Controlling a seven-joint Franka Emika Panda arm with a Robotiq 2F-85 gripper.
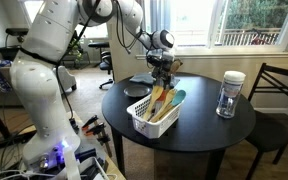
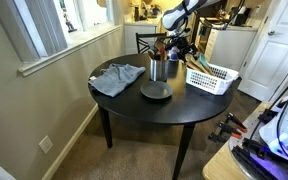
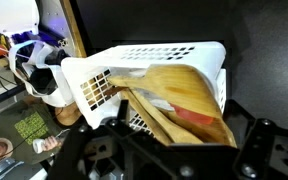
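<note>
A white slotted basket (image 1: pixel 156 126) stands on the dark round table, with long-handled utensils leaning up out of it. Among them are a teal spatula (image 1: pixel 177 98) and a wooden utensil with a broad orange-yellow head (image 3: pixel 174 84). My gripper is open over the basket. In the wrist view, the wooden head lies across the space between the fingers, which stand apart on either side. Whether either finger touches it, I cannot tell.
A black plate (image 2: pixel 156 90) and a crumpled grey-blue cloth (image 2: pixel 117 79) lie on the table. Nearby stands a silver metal pot (image 2: pixel 160 70). A white lidded canister (image 1: pixel 230 95) is at the table's right side. Bare tabletop separates the basket from the canister.
</note>
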